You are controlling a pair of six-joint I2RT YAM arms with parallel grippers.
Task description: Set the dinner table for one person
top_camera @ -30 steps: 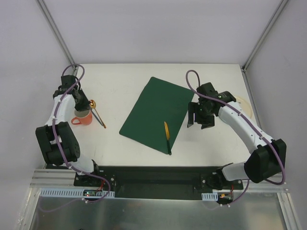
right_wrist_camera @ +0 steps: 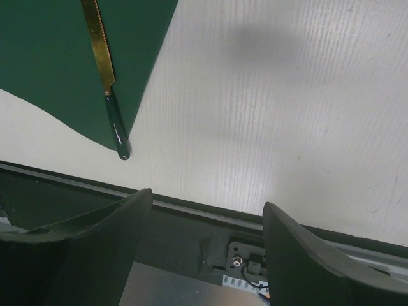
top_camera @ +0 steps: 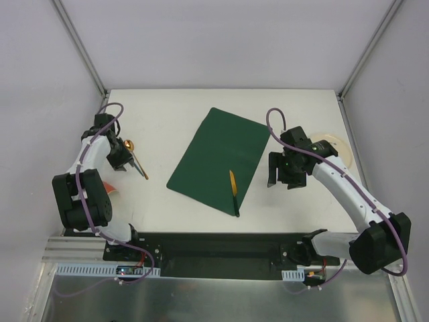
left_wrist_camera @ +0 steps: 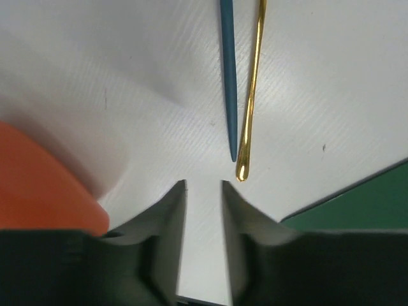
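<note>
My left gripper is part open, fingers apart with nothing between them, over the table's left side. Just ahead of its tips in the left wrist view lie a gold spoon handle (left_wrist_camera: pixel 254 76) and a blue handle (left_wrist_camera: pixel 230 76), side by side. The gold spoon bowl (top_camera: pixel 129 145) shows in the top view. An orange cup (left_wrist_camera: pixel 38 185) fills the left of the left wrist view; the arm partly hides it from above. My right gripper stands open and empty. A gold knife with a dark handle (top_camera: pixel 234 199) lies on the green placemat (top_camera: pixel 211 154).
A cream plate (top_camera: pixel 342 144) at the right is partly covered by the right arm. White table shows bare between the cutlery and the placemat, and right of the placemat. The table's front edge runs below both grippers' work area.
The orange cup has shifted towards the front edge, from beside the cutlery to under the left arm. My left gripper moved slightly frontward; the right gripper drifted a little right and frontward.
</note>
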